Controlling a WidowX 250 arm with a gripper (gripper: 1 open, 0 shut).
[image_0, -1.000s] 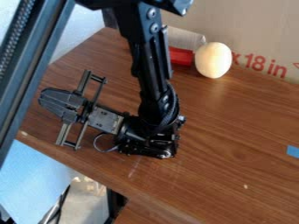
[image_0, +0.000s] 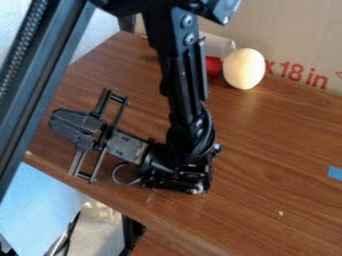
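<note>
My gripper (image_0: 91, 135) is low over the left part of the wooden table, at the end of the black arm, turned sideways near the table's front-left edge. Whether its fingers are open or shut is unclear from this angle, and I see no object held. At the back, a white egg-shaped object (image_0: 243, 70) stands beside a red cylindrical object (image_0: 214, 66) and a pale cylinder (image_0: 218, 46), both partly hidden by the arm.
A cardboard box (image_0: 301, 35) stands behind the table. A blue tape piece (image_0: 335, 172) lies at the right. A metal frame post (image_0: 34, 80) runs along the left. The table's middle and right are otherwise clear.
The arm and gripper have shifted slightly to the right over the last second, with a small change in tilt. The objects at the back are unmoved.
</note>
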